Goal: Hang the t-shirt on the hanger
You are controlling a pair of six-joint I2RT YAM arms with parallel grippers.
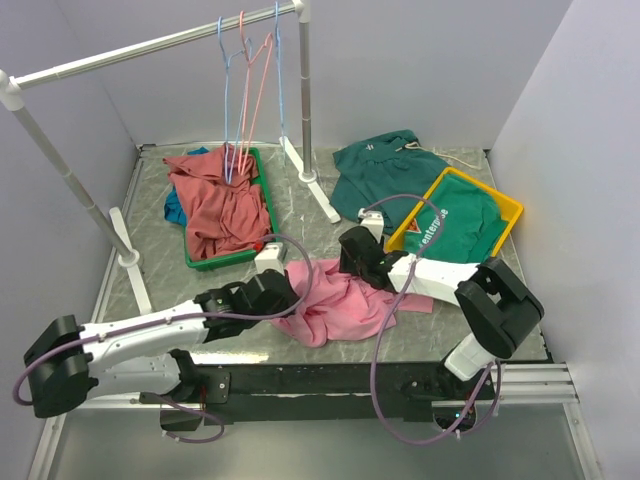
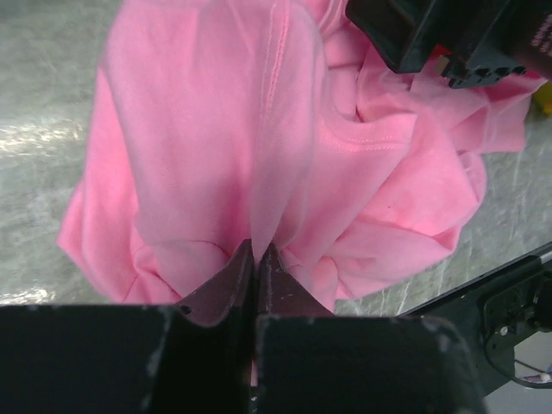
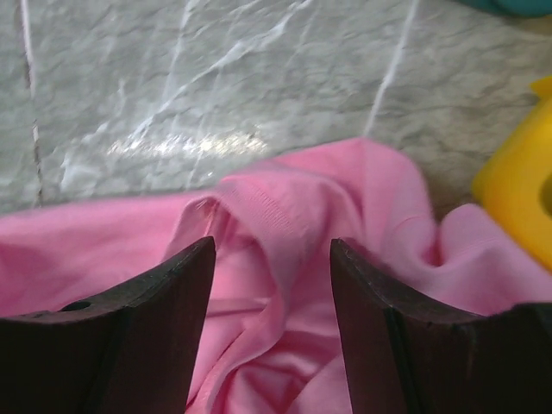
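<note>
The pink t-shirt (image 1: 330, 300) lies crumpled at the front middle of the table, between both arms. My left gripper is shut on a fold of it, which runs up between the fingertips in the left wrist view. My right gripper hovers over the shirt near its back edge, fingers apart, with a raised pink fold below and between them. Several blue and pink hangers (image 1: 246, 80) hang from the rail (image 1: 150, 47) at the back left.
A green basket (image 1: 210, 260) of red clothes sits back left. A yellow bin (image 1: 507, 210) with green cloth is on the right, close to the shirt; teal clothing (image 1: 375, 165) lies behind it. The rail's white feet (image 1: 320, 195) stand on the table.
</note>
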